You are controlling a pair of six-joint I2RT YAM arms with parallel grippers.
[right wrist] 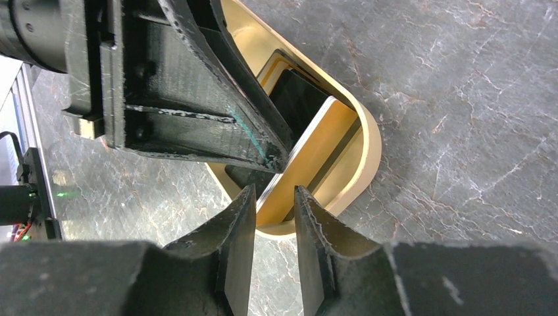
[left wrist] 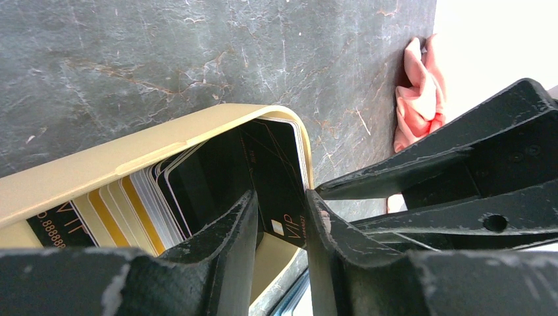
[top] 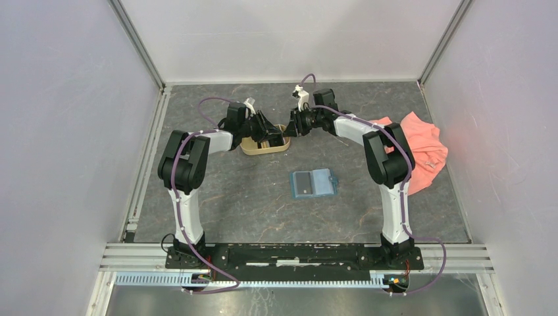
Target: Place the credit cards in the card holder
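Note:
A cream oval tray (top: 262, 151) full of cards sits left of centre. In the left wrist view, my left gripper is part open at a black card (left wrist: 270, 164) standing at the tray's end. In the right wrist view, my right gripper reaches to a card with an orange face (right wrist: 316, 151), its fingertips close together at that card's lower edge; whether it grips it is unclear. The open blue card holder (top: 312, 183) lies on the table below the tray.
A crumpled pink cloth (top: 424, 151) lies at the right. The front middle of the grey table is clear around the holder. Both wrists are close together over the tray.

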